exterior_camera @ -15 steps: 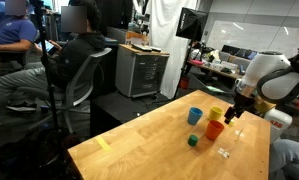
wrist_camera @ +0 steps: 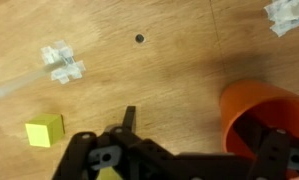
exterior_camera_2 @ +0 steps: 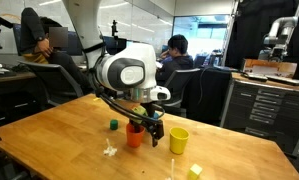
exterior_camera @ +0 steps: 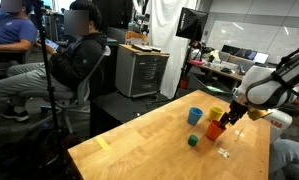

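Observation:
The orange cup point(wrist_camera: 279, 96) stands upright at the right of the wrist view. My gripper is open and empty, its fingers spread across the cup's near wall. One finger point(wrist_camera: 129, 116) is over bare wood outside the cup, while the other overlaps the cup's opening; its depth there is unclear. Exterior view 2 puts the gripper right above the orange cup point(exterior_camera_2: 136, 138). A yellow cup point(exterior_camera_2: 179, 139) is beside it, and a blue cup point(exterior_camera: 195, 115) stands behind. Also on the table are a green block point(exterior_camera: 193, 140) and a yellow block point(wrist_camera: 45, 131).
White tape point(wrist_camera: 63, 62) is stuck to the wooden table point(exterior_camera: 139, 145) in patches. A wide stretch of tabletop away from the cups is free. People sit beyond the table, and a wheeled cabinet point(exterior_camera: 141, 72) stands behind it.
The cups and green block look unmoved.

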